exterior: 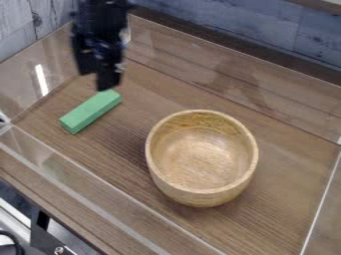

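Note:
A green block [91,111] lies on the wooden table, left of a round tan bowl [201,156], which looks empty. My black gripper [80,66] is at the upper left, above and just behind the green block, blurred. I cannot tell whether it is open or shut.
The wooden table [286,120] is clear to the right of the bowl and behind it. A dark blue board [266,25] runs along the back edge. At the lower left the table's edge shows, with dark space and a cable beyond.

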